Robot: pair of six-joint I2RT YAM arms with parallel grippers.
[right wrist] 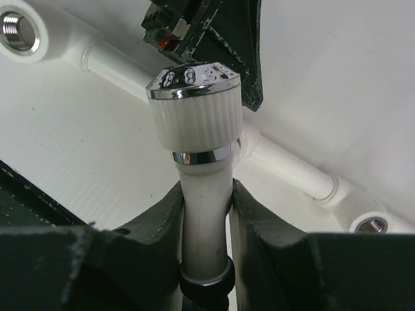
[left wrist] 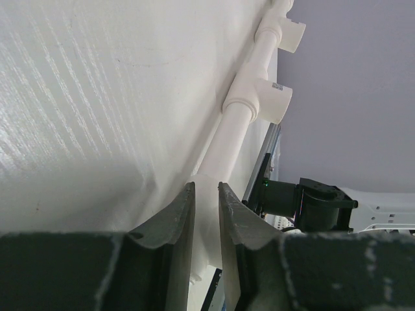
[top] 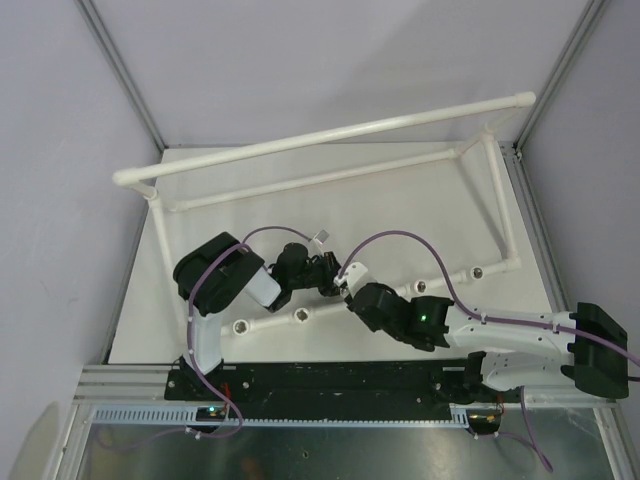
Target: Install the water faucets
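In the top view my left gripper (top: 327, 270) reaches the middle of the front white pipe run. In the left wrist view its fingers close on a white pipe fitting (left wrist: 206, 194). My right gripper is shut on a faucet (right wrist: 194, 116) with a white body and chrome rings. In the top view the faucet sits just beside the left gripper over the front pipe, partly hidden by the right wrist. Threaded sockets (right wrist: 369, 225) open upward along the pipe, seen in the right wrist view.
A white pipe frame (top: 320, 137) surrounds the work area, with an upper rail along the back. The back half of the white board (top: 330, 220) is clear. A dark strip and rail lie along the front edge.
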